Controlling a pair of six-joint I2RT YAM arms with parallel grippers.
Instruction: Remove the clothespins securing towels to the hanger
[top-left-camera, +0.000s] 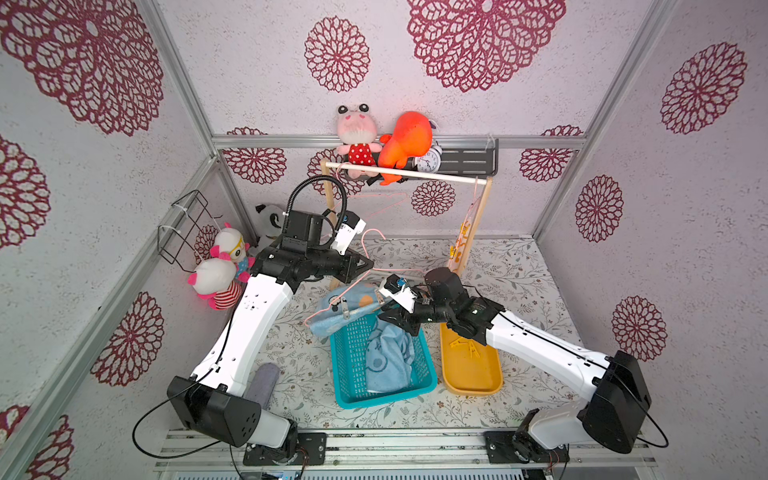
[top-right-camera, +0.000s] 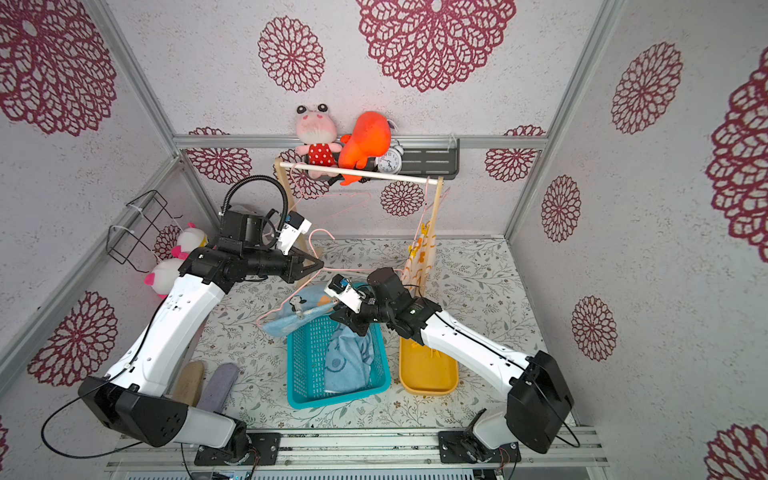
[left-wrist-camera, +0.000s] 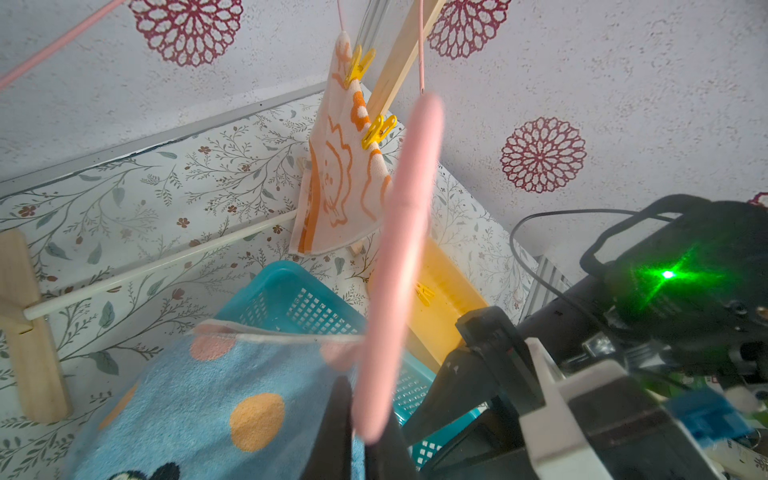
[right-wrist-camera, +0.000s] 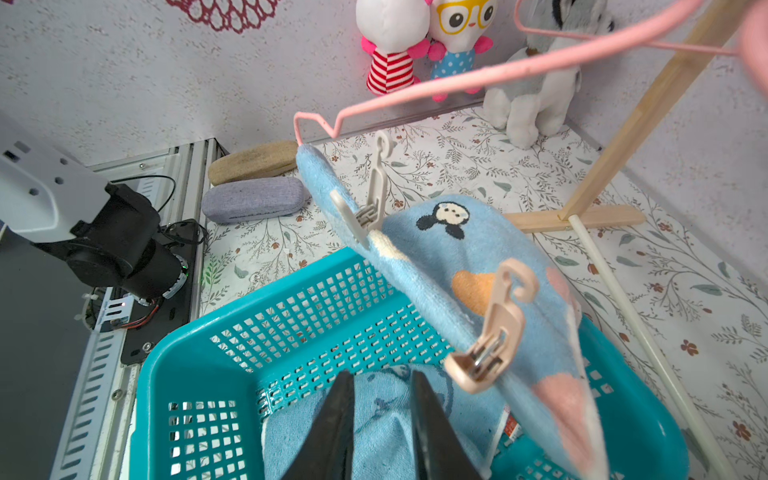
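Note:
A pink hanger (right-wrist-camera: 480, 77) carrying a blue towel (right-wrist-camera: 424, 280) hangs from my left gripper (top-left-camera: 357, 267), which is shut on it above the teal basket (top-left-camera: 345, 376). Two clips remain on the towel's folded edge: a far clothespin (right-wrist-camera: 369, 200) and a near clothespin (right-wrist-camera: 492, 336). My right gripper (top-left-camera: 392, 315) is beside the towel, its fingertips low and below the near clothespin in the right wrist view; whether anything is between them is unclear.
A yellow tray (top-left-camera: 472, 368) with clothespins stands right of the basket, which holds another blue towel (top-left-camera: 388, 360). An orange-patterned towel (left-wrist-camera: 336, 176) with yellow clips hangs on the wooden rack's right. Plush toys line the left and back.

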